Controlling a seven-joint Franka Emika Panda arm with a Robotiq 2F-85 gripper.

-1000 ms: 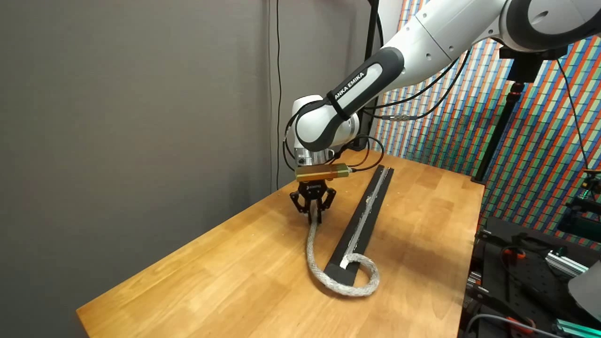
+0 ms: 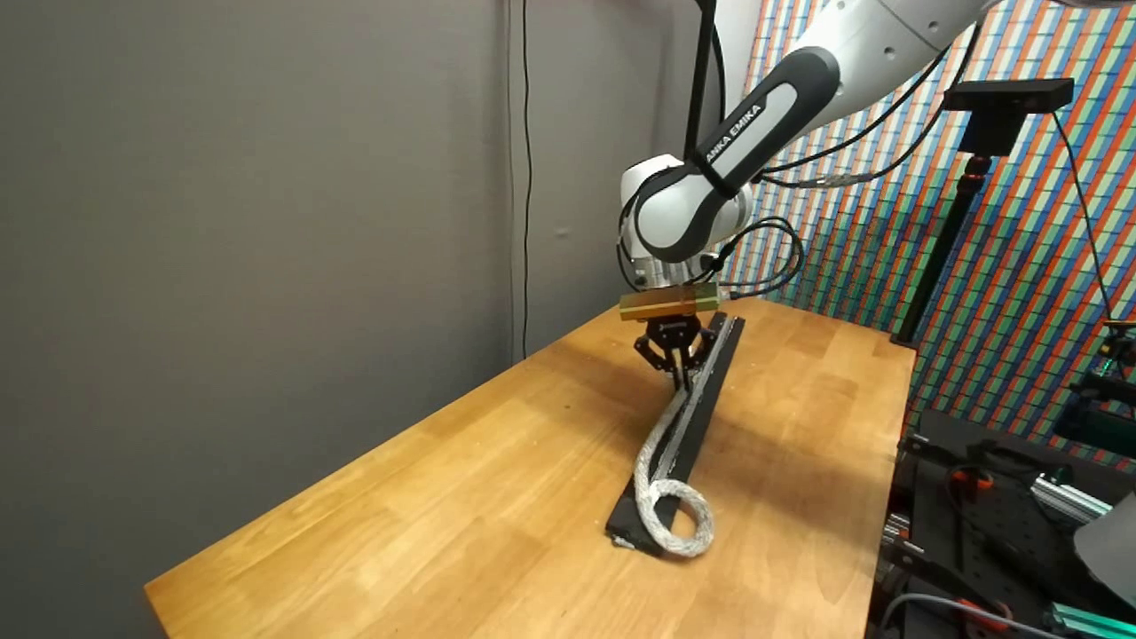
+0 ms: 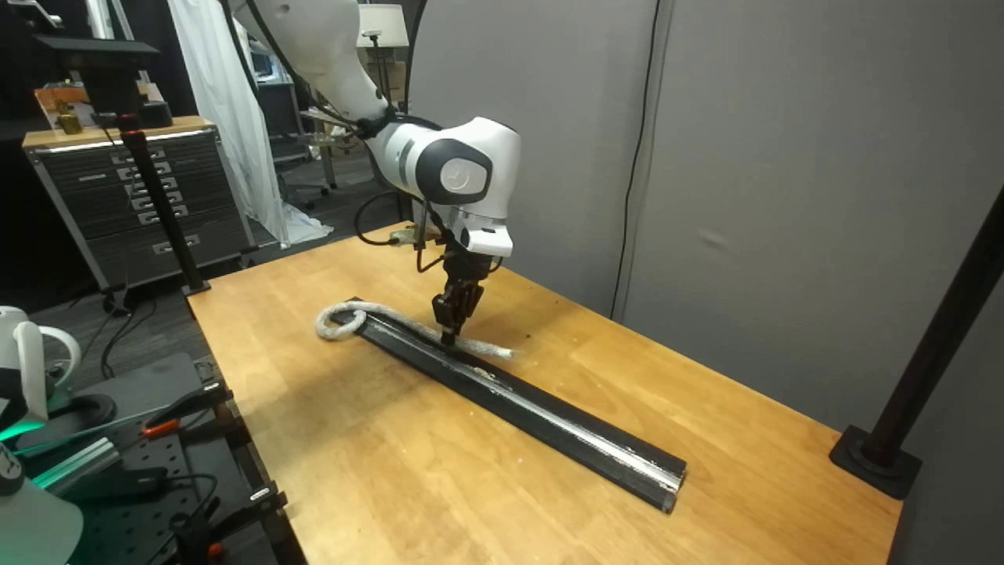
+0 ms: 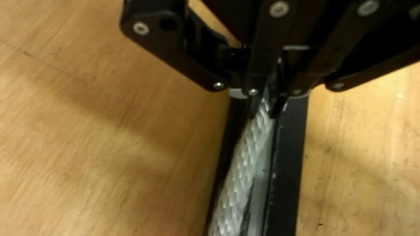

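Note:
A pale braided rope [image 2: 646,456] runs along a long black strip [image 2: 703,421] that has a light channel down its middle. My gripper [image 2: 682,385] is shut on the rope, over the strip. In the second exterior view, the rope's free end [image 3: 489,349] sticks out past the gripper [image 3: 449,340]; whether it touches anything there is unclear. The other end curls into a loop at the strip's end. Seen from the wrist, the rope [image 4: 242,165] passes between the fingers and slants across the channel [image 4: 258,196], partly over the strip's left side.
The wooden table [image 2: 426,511] is clear on both sides of the strip. Grey panels [image 3: 772,188] border the far side. Black stands [image 3: 875,452] rise at the table's ends, and a dark cart [image 3: 141,471] with tools adjoins the near edge.
My gripper has moved right in exterior view 1, from bare table to over the black strip, carrying the rope. The rope's bend has swung from beside the strip onto it; the loop has stayed.

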